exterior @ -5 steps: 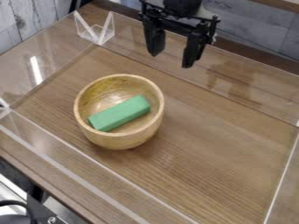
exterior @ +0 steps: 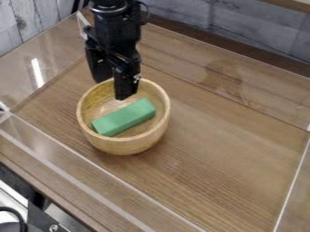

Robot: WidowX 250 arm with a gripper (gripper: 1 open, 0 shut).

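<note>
A wooden bowl (exterior: 154, 139) sits left of centre on the table, holding a green block (exterior: 123, 118) that lies diagonally inside it. My black gripper (exterior: 118, 85) reaches down from the top and hangs over the back part of the bowl, above and behind the block, open, with nothing seen held between its fingers.
The wooden table (exterior: 230, 154) is clear to the right and in front of the bowl. A pale edge runs along the left, with a dark cable at the bottom left corner. A raised edge borders the back right.
My gripper has moved left from the back right of the table to over the bowl. The bowl and block look unmoved.
</note>
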